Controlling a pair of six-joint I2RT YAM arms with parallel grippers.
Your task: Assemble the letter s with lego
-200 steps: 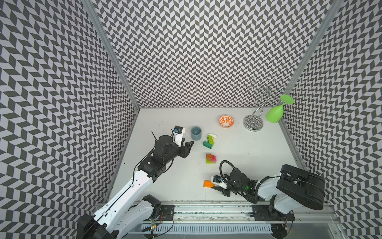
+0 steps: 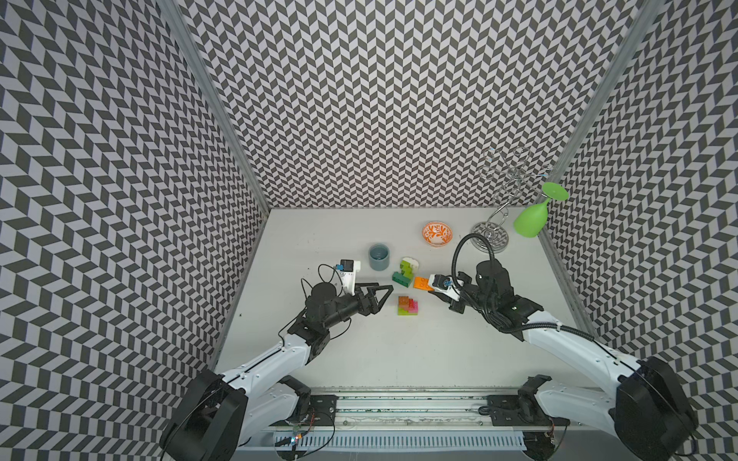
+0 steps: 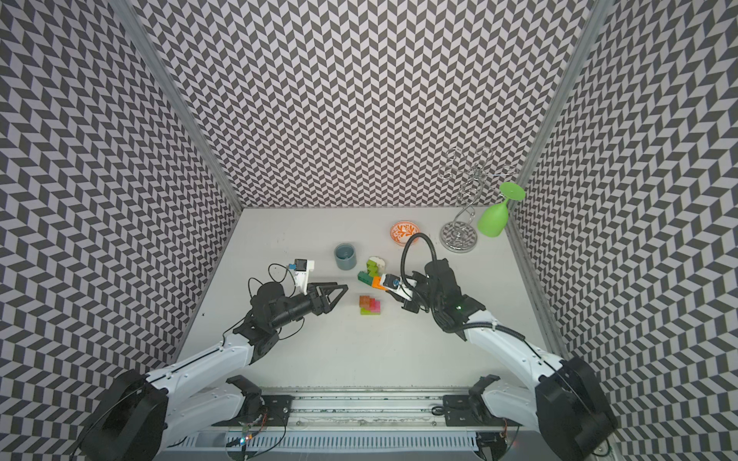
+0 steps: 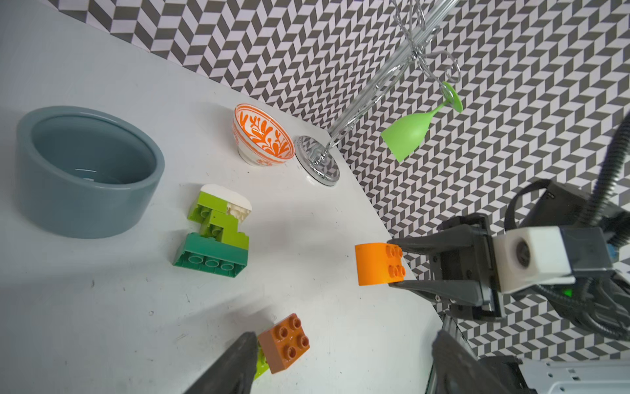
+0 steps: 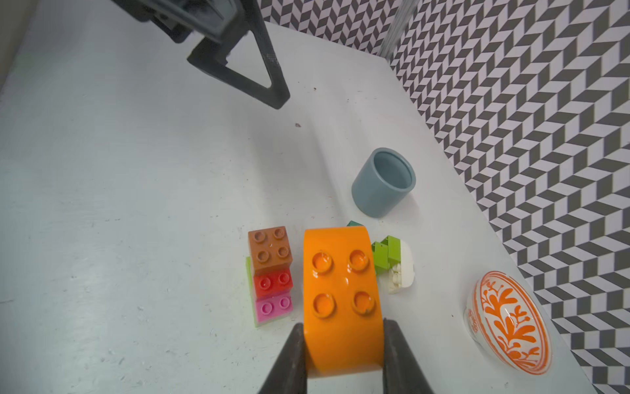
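Note:
An orange brick (image 5: 341, 282) is raised above the table in my right gripper, which is shut on it. My left gripper (image 2: 388, 296) stands open and empty, left of that brick, its fingers blurred in the left wrist view. Below and between the grippers lies a joined stack of brown (image 5: 269, 248), red (image 5: 272, 281) and pink (image 5: 272, 306) bricks on a lime piece (image 5: 251, 275). Behind it sit a dark green brick (image 4: 211, 252) and lime bricks (image 4: 223, 226) with a white piece (image 4: 226, 194).
A blue-grey cup (image 2: 378, 256) stands behind the left gripper, an orange-patterned bowl (image 2: 436, 232) farther back. A metal stand (image 2: 489, 236) with a green glass (image 2: 530, 219) is at the back right. The table's (image 2: 407, 353) front is clear.
My right gripper has risen from the front of the table toward the back with the orange brick. My left gripper has moved right and slightly toward the front.

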